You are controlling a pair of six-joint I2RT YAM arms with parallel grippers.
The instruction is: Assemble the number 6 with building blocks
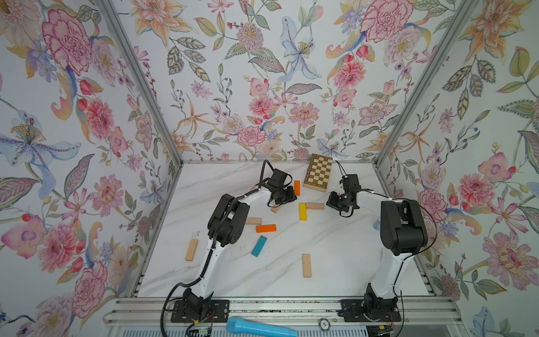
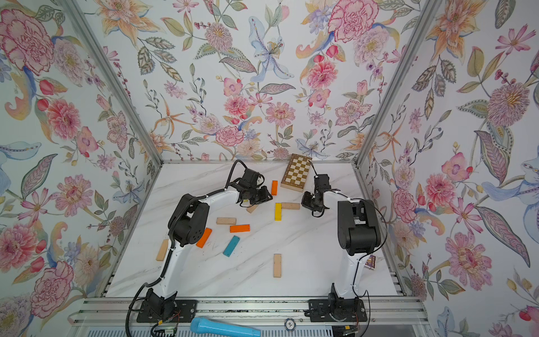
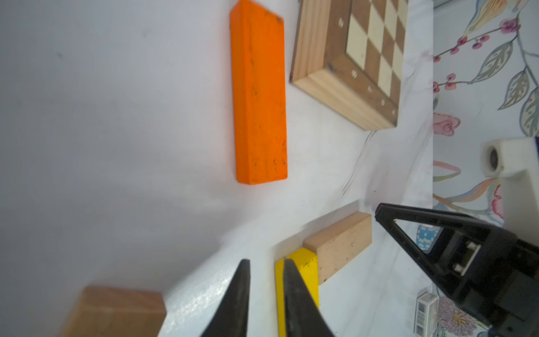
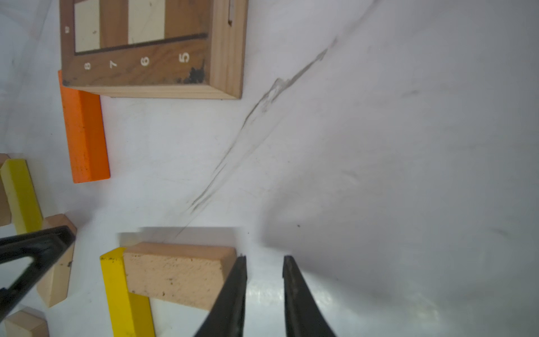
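Observation:
My left gripper hangs over the table just left of the yellow block (image 1: 302,211), open, with nothing held. The yellow block stands lengthwise front to back, its far end against the left end of a wooden block (image 4: 171,272) lying crosswise. My right gripper is open just right of that wooden block, empty. An orange block (image 3: 261,106) lies farther back, in line with the yellow one but apart. Another wooden block (image 3: 120,309) lies under my left gripper's side.
A checkerboard box (image 1: 317,172) sits at the back. Crosswise orange (image 1: 266,228), blue (image 1: 258,245) and wooden (image 1: 306,265) blocks lie nearer the front. The front-right table is largely clear.

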